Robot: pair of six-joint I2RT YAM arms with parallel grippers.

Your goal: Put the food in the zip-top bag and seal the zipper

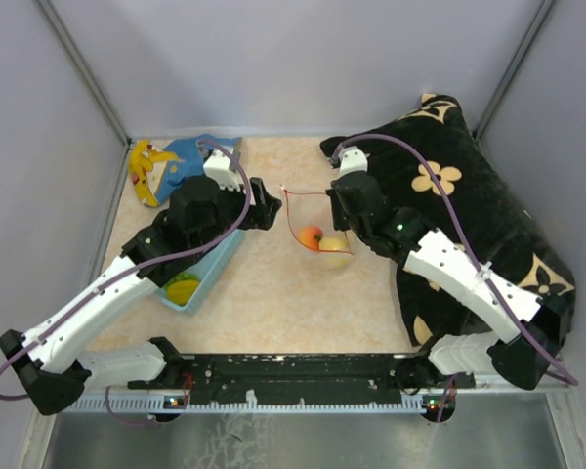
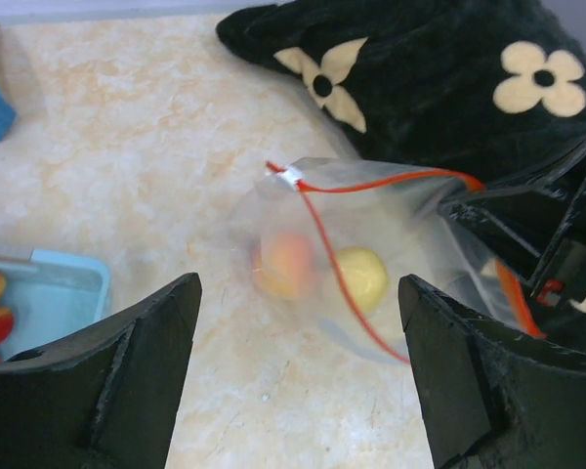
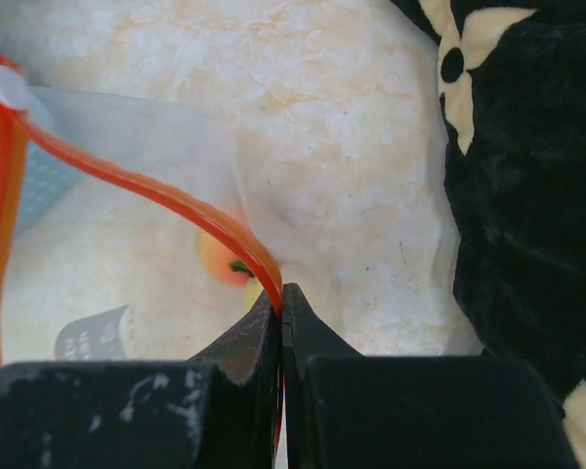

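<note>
The zip top bag (image 1: pixel 313 215) with red zipper stands near the middle, holding an orange-red fruit (image 1: pixel 310 235) and a pale yellow one (image 2: pixel 361 277). My right gripper is shut on the bag's red zipper edge. My left gripper (image 1: pixel 260 207) stands open at the left of the bag, apart from it; in its wrist view the bag lies beyond the empty fingers.
A blue tray (image 1: pixel 206 279) with food sits left of the bag, a blue cloth with yellow (image 1: pixel 194 156) behind it. A dark flowered cloth (image 1: pixel 469 225) covers the right side. The front middle surface is clear.
</note>
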